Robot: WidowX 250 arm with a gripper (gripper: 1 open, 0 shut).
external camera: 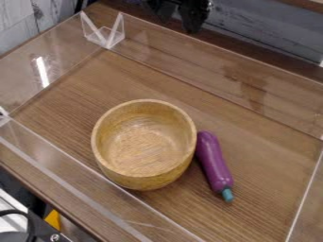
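A tan round bowl (144, 142) sits empty on the wooden board at the lower middle. To its right lies a long purple eggplant-like object (213, 165) with a teal tip pointing toward the lower edge. My gripper (190, 21) is a dark shape at the top edge, far behind both, partly cut off by the frame; its fingers are too dark and small to read.
A clear plastic bracket (104, 28) stands at the back left. Transparent walls border the board (151, 80). The middle and back of the board are clear.
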